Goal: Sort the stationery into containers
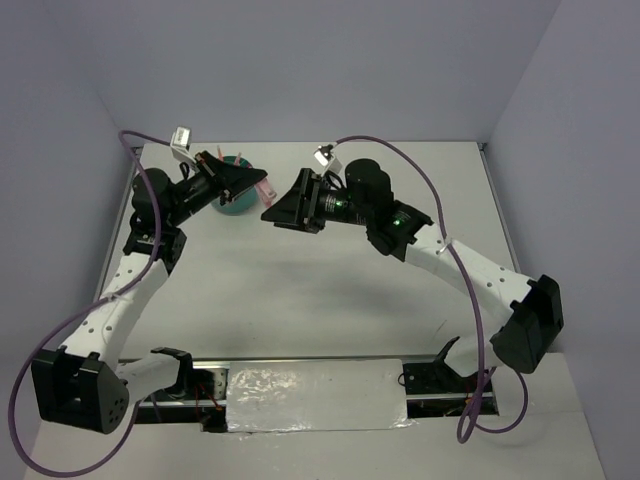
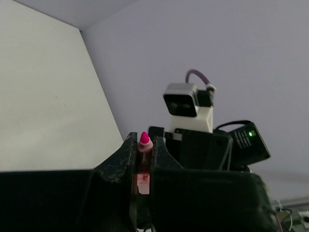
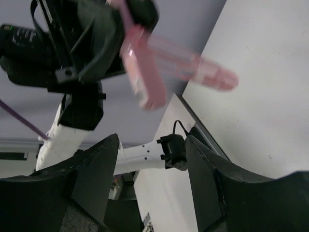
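My left gripper is shut on a pink item [image 2: 144, 180], a pen or marker with a bright pink tip; in the top view it hangs above the table, right of a teal container [image 1: 236, 203] that holds pink sticks. In the right wrist view, pink items [image 3: 145, 72] in the left gripper look blurred, so I cannot tell how many. My right gripper is open, below and facing them, with nothing between its fingers.
The white table [image 1: 350, 300] is otherwise clear. A silvery sheet [image 1: 315, 395] lies along the front edge. Grey walls bound the back and sides.
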